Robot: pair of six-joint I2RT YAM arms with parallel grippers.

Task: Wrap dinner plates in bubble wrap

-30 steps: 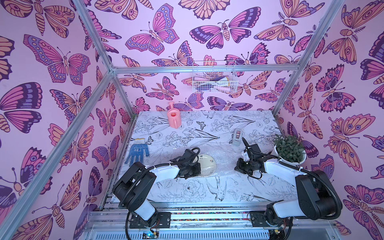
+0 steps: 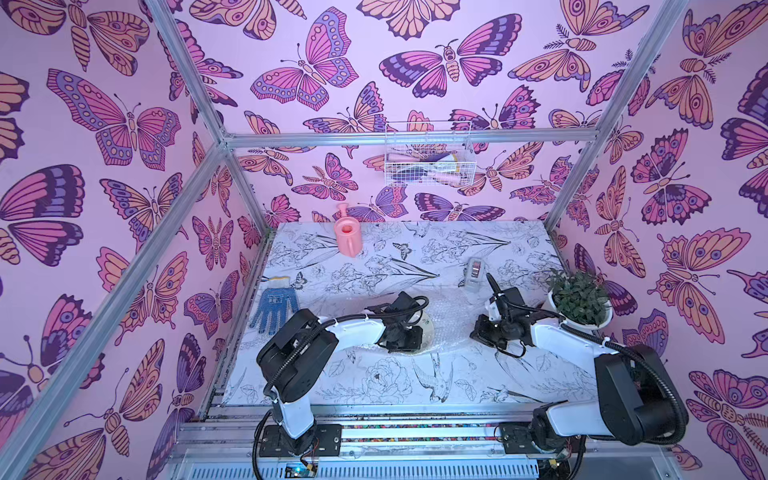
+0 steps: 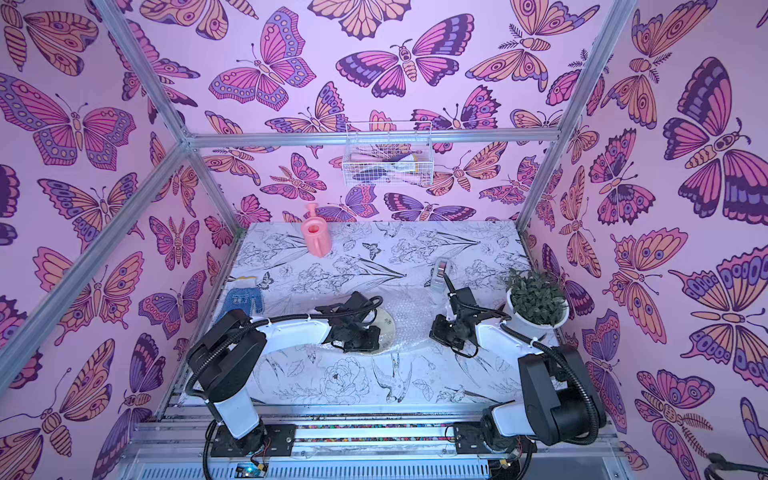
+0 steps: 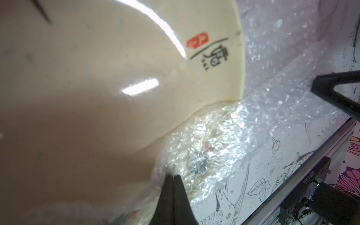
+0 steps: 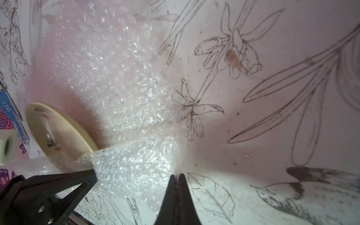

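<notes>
The cream dinner plate [image 2: 427,331] lies on the sheet of bubble wrap [image 2: 457,313], partly hidden by my left arm in both top views. My left gripper is shut on the bubble wrap at the plate's front side, where a folded strip overlaps the plate [image 4: 131,123]. Farther right, my right gripper is shut with the edge of the clear wrap [image 5: 150,161] at its fingertips. Between the two grippers the front strip stretches in a raised fold. Red and black marks show near the plate's rim.
A blue glove [image 2: 276,308] lies at the left, a pink watering can [image 2: 348,237] at the back. Behind the right gripper sits a clear tape dispenser [image 2: 475,274]; a potted plant [image 2: 579,299] stands at the right. The table's front strip is clear.
My left gripper has moved right across the plate, now covering more of it from above. My right arm has barely moved.
</notes>
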